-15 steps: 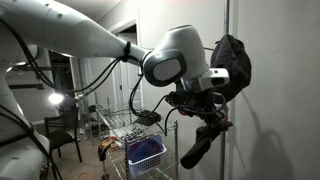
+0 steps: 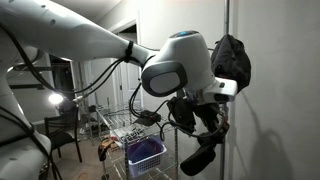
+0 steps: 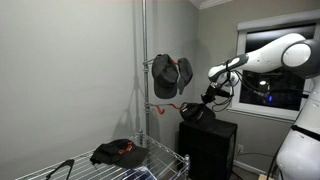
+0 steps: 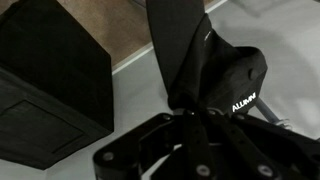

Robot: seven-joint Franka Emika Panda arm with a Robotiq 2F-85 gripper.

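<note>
My gripper is shut on a black cap [image 4: 232, 72], which has white lettering along one side in the wrist view. In exterior view 1 the cap [image 2: 199, 160] hangs below the gripper, tilted, beside a tall pole. Exterior view 2 shows the same cap [image 3: 196, 112] in the air, right of the pole [image 3: 145, 60] and apart from it. The fingertips are mostly covered by dark cloth. More dark caps [image 3: 164, 76] hang high on the pole, and red hooks [image 3: 165, 106] stick out lower down.
A black cabinet [image 3: 207, 147] stands under the held cap. A dark cap lies on a wire rack [image 3: 155, 158] in the foreground. A purple basket [image 2: 147, 152] sits on a rack behind the arm. Bare wall lies right of the pole in exterior view 1.
The arm has come slightly closer to the exterior view 1 camera.
</note>
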